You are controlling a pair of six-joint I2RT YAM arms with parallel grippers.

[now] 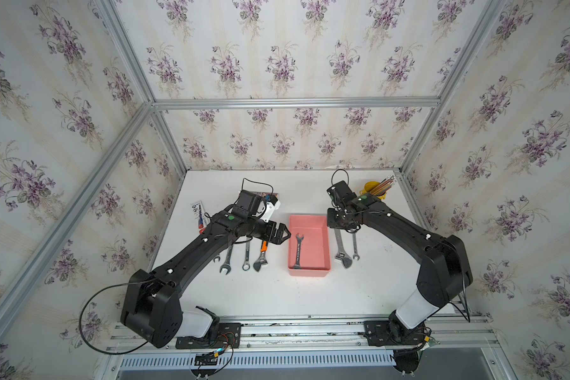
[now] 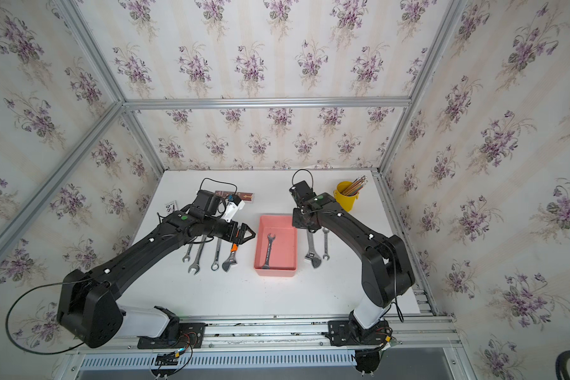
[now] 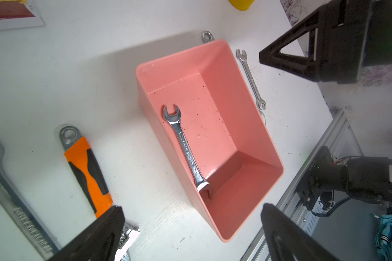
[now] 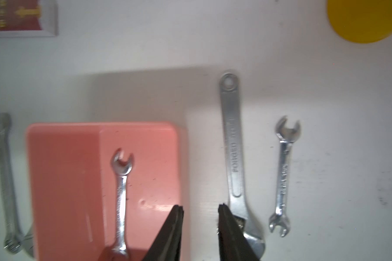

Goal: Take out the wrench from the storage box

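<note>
Inside the pink storage box (image 3: 248,217), a silver open-ended wrench (image 3: 186,150) leans along the left wall. To the left of the box hangs my left gripper (image 1: 276,238), its fingers wide apart with nothing between them; in the left wrist view its dark fingers (image 3: 287,239) frame the box's near end. Above the right side of the box is my right gripper, part open and empty, its fingertips between the box's right wall and an adjustable wrench (image 4: 233,148). A smaller double-ended wrench (image 4: 284,174) lies on the table further right.
An orange-handled adjustable wrench (image 3: 89,174) and several other wrenches lie left of the box. A yellow cup (image 2: 343,197) holding sticks stands at the back right. The table (image 1: 297,297) in front of the box is clear.
</note>
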